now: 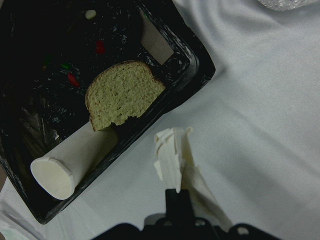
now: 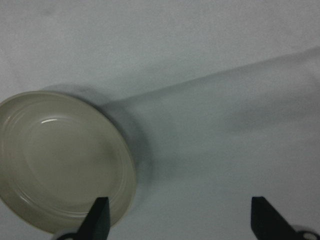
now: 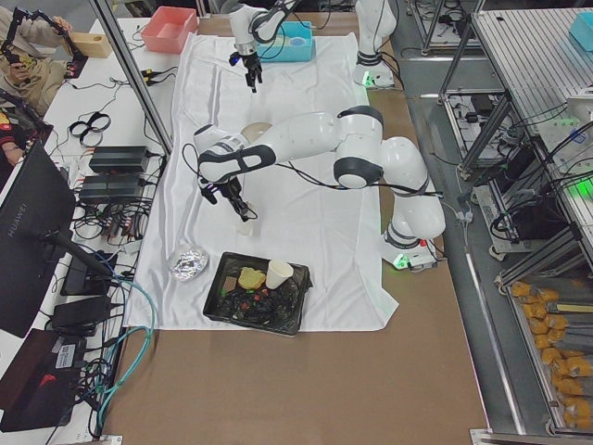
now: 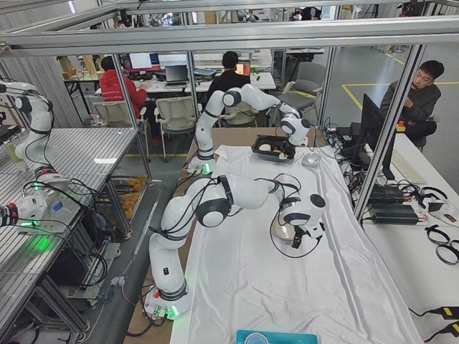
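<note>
My left gripper is shut on a crumpled white paper point(image 1: 175, 155); in the camera left view it hangs above the cloth, short of the black tray point(image 3: 222, 311). The tray point(image 1: 200, 65) holds a bread slice point(image 1: 122, 92), a white cup point(image 1: 75, 157) lying tilted, a brown piece and small red and green bits. My right gripper is open, with nothing between its fingers, near a beige plate point(image 2: 57, 155) on the cloth.
A foil item point(image 3: 188, 261) sits left of the tray. A blue bin point(image 3: 292, 51) stands at the far end, a red bin point(image 3: 169, 26) on the side table. Monitor, cables and a frame post line the left side. Much of the white cloth is clear.
</note>
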